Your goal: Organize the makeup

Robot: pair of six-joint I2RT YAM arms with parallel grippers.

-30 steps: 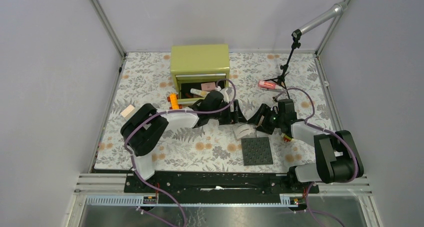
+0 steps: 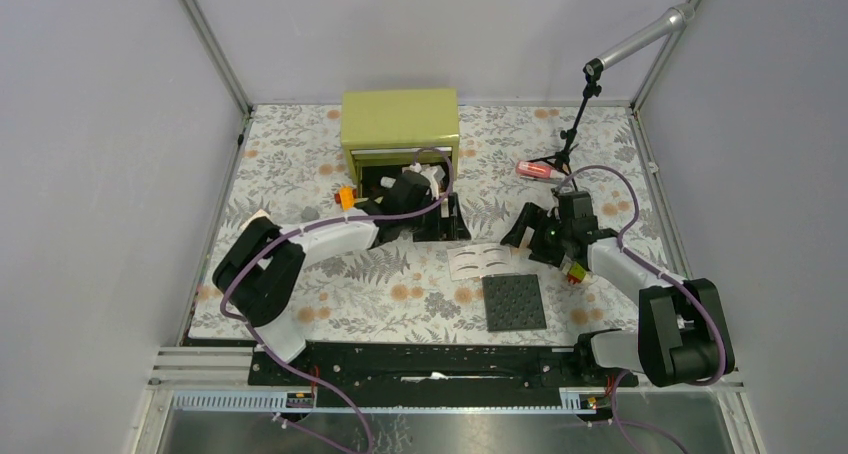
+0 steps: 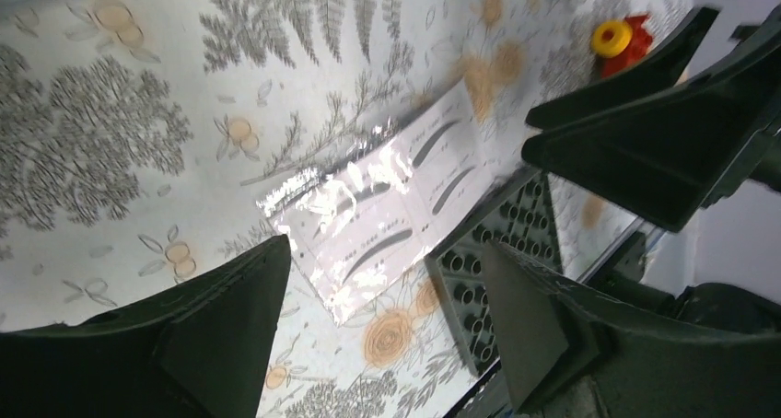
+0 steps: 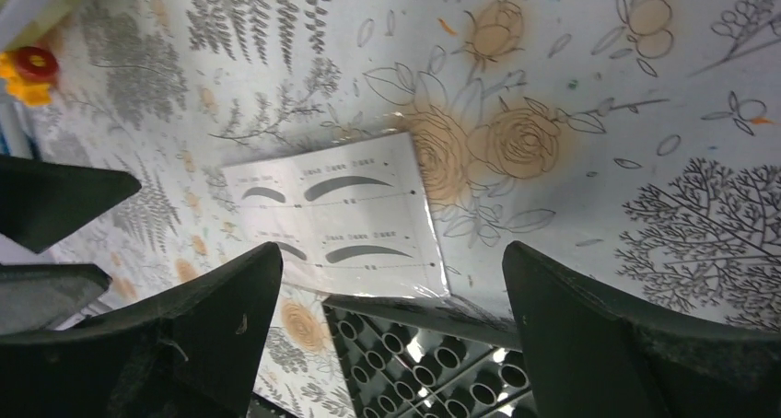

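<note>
A clear-wrapped sheet of false lashes or brow strips (image 2: 480,261) lies flat just behind a dark gridded organizer (image 2: 514,303). In the left wrist view the sheet (image 3: 378,215) sits below my left gripper (image 2: 442,217), whose fingers are apart with nothing between them. My right gripper (image 2: 527,229) hangs right of and above the sheet, also open and empty. The green cabinet (image 2: 400,114) stands at the back with items in its compartment, partly hidden by the left arm.
A pink tube (image 2: 537,169) lies by a stand (image 2: 565,134) at back right. An orange item (image 2: 346,197) is left of the cabinet. A yellow-red item (image 2: 576,272) is beside the right arm. The front left is clear.
My left gripper has moved back and left, away from the right one, uncovering the sheet. The right arm has shifted slightly rightward.
</note>
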